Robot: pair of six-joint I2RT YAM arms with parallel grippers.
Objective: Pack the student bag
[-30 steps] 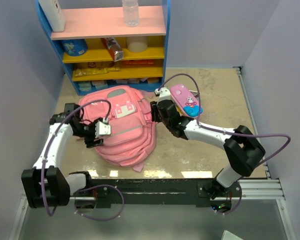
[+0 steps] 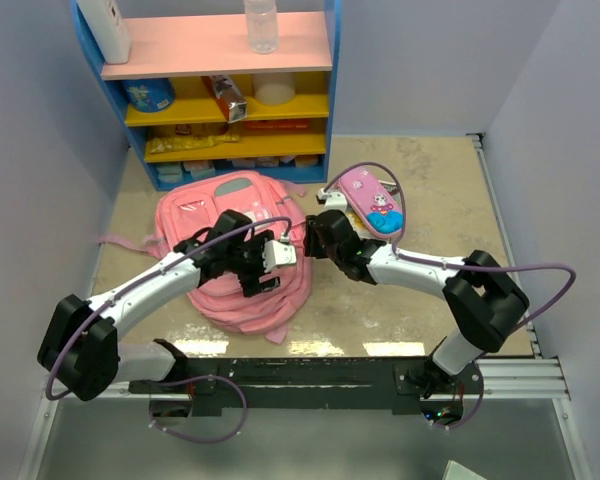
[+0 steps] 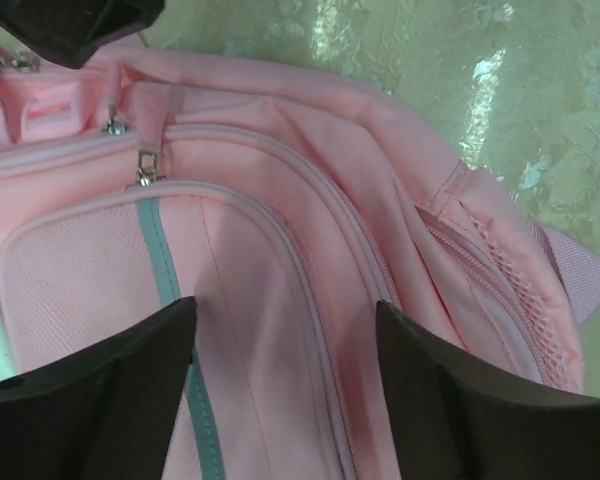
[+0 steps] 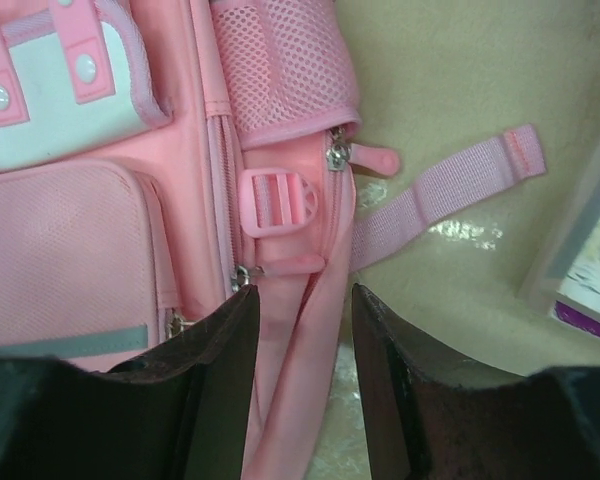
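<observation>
A pink school bag [image 2: 242,310] lies flat on the floor, its front pockets and zippers facing up. Over its right half hangs my left gripper [image 2: 265,287]; in the left wrist view the left gripper has its fingers apart, with bag cloth below and nothing held. At the bag's right edge is my right gripper [image 2: 312,240]. Seen from the right wrist, that gripper is open above the side seam, close to a zipper pull [image 4: 292,265] and a pink buckle [image 4: 277,202]. A pink pencil case [image 2: 365,190] with a cartoon figure lies to the right.
Behind the bag stands a blue shelf [image 2: 334,90] holding a clear bottle [image 2: 262,28], a snack bag [image 2: 227,98], a blue tin [image 2: 150,94] and other goods. Bare floor [image 2: 430,220] lies right of the pencil case.
My left gripper has swung right, from the bag's left edge to over its right half. The right arm has shifted only slightly. The bag stays in place.
</observation>
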